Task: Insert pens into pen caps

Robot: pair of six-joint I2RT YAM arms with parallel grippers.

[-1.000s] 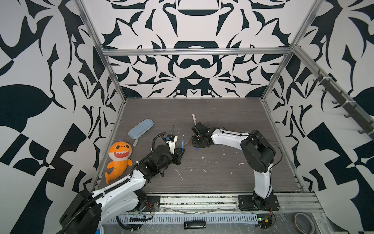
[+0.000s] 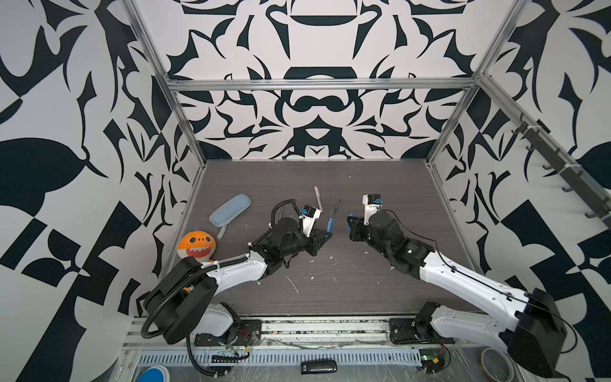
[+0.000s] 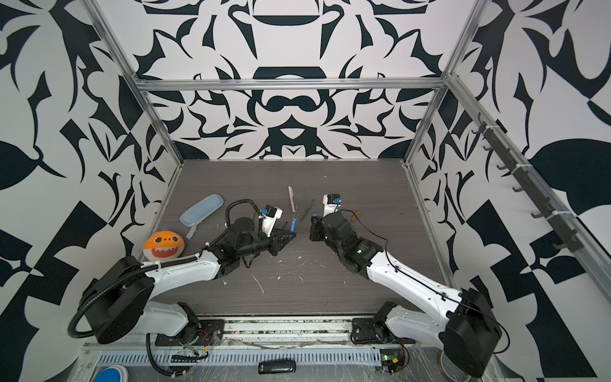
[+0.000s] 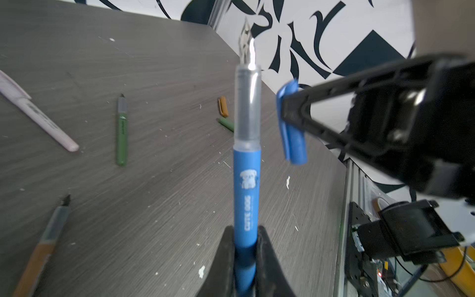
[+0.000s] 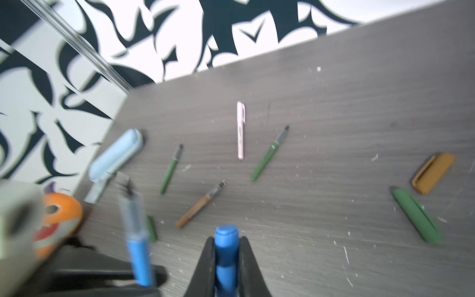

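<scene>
My left gripper (image 2: 323,238) is shut on an upright blue pen (image 4: 245,183), tip up, seen large in the left wrist view. My right gripper (image 2: 352,224) holds a blue cap (image 5: 227,255) between its fingers, a short way right of the pen. On the table lie a pink pen (image 5: 240,131), green pens (image 5: 267,158), a brown pen (image 5: 198,208), a green cap (image 5: 414,215) and a brown cap (image 5: 433,172).
A pale blue case (image 2: 229,208) and an orange shark toy (image 2: 196,244) lie at the left. The table (image 2: 382,178) is clear toward the back and along much of the front.
My left gripper has moved right and up with the blue pen. The right arm has swung right and toward the front, raising its wrist with the blue cap.
</scene>
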